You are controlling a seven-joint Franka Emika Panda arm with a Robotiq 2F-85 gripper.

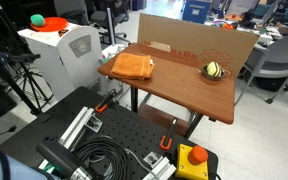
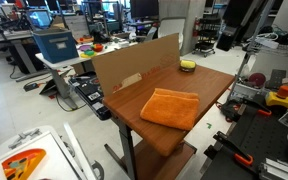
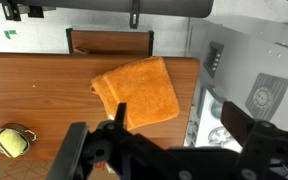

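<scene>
An orange cloth (image 1: 134, 66) lies folded on the left part of the brown wooden table. In the wrist view the cloth (image 3: 149, 88) is spread below the gripper, slightly rotated, with its left edge folded over. A yellow object with dark marks (image 1: 214, 70) sits in a small dish towards the table's far right; in the wrist view this yellow object (image 3: 10, 142) is at the lower left. High above the table, my gripper (image 2: 238, 43) hangs with its dark fingers apart, touching nothing. Dark gripper parts cover the wrist view's lower middle.
A cardboard panel (image 2: 139, 66) stands along the table's back edge. Between cloth and dish the tabletop (image 1: 176, 75) is clear. A red emergency button on a yellow box (image 1: 193, 163) stands by the robot base, near coiled black cables (image 1: 102, 158).
</scene>
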